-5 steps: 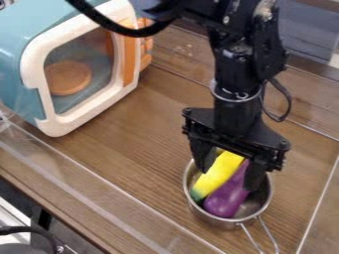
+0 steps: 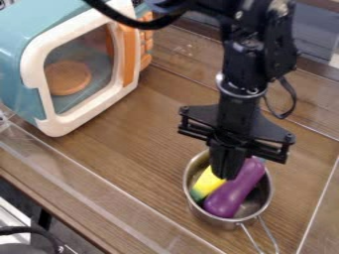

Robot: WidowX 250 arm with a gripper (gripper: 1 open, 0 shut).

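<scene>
A steel pot (image 2: 196, 203) with a long handle stands at the lower right of the table. In it lie a purple eggplant (image 2: 236, 196) and a yellow object with a green end (image 2: 205, 183), partly hidden. My black gripper (image 2: 232, 163) hangs over the pot with its tips low at the vegetables. Its fingertips are hard to make out against the dark body, and nothing shows held above the pot.
A toy microwave (image 2: 40, 64), blue and white with an orange plate inside, stands at the upper left. The wooden table (image 2: 113, 169) is clear between it and the pot.
Since a second ago the gripper's fingers have closed in front of the yellow object and less of it shows. The gripper has shifted slightly.
</scene>
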